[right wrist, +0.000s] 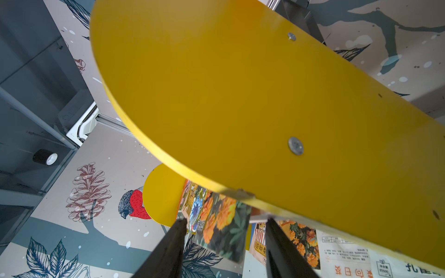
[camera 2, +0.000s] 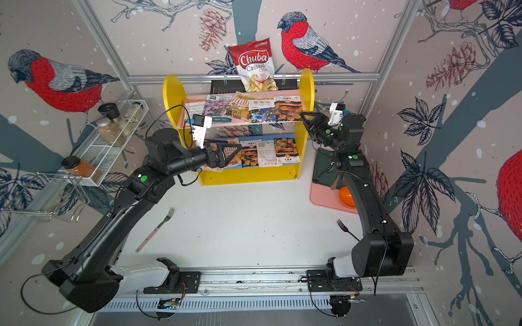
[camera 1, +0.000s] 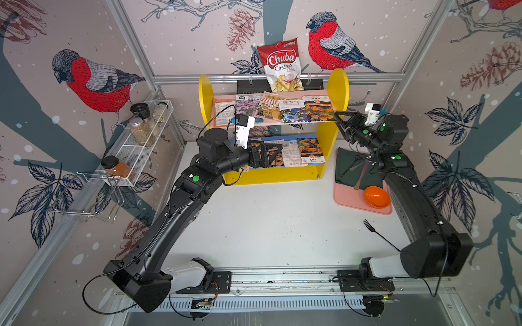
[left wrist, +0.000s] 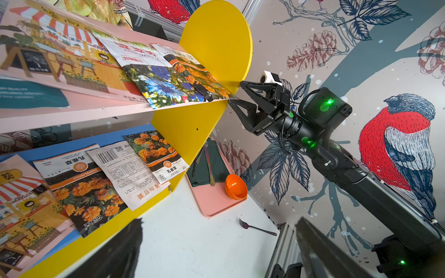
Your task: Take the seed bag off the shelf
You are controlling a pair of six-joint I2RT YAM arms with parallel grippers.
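On the upper shelf [left wrist: 74, 113] lies a row of flat seed bags; the rightmost, with orange flowers [camera 1: 318, 108], reaches the shelf's front edge. My right gripper [camera 1: 338, 118] is at that shelf's right end, its fingers part open. Seen from the right wrist, the orange-flower bag [right wrist: 220, 224] juts past the edge and appears in the gap between the blurred fingers. Contact with it cannot be made out. In front of the lower shelf, my left gripper [camera 2: 227, 153] stands open and empty, its fingers [left wrist: 116, 254] wide apart.
A yellow side panel [right wrist: 259, 102] stands close by the right gripper. More seed bags [left wrist: 129, 171] rest on the lower shelf. A chips bag [camera 1: 281, 65] is on top at the back. The pink tray [camera 1: 348, 198] holds an orange bowl [camera 1: 376, 197]. The white table's middle is clear.
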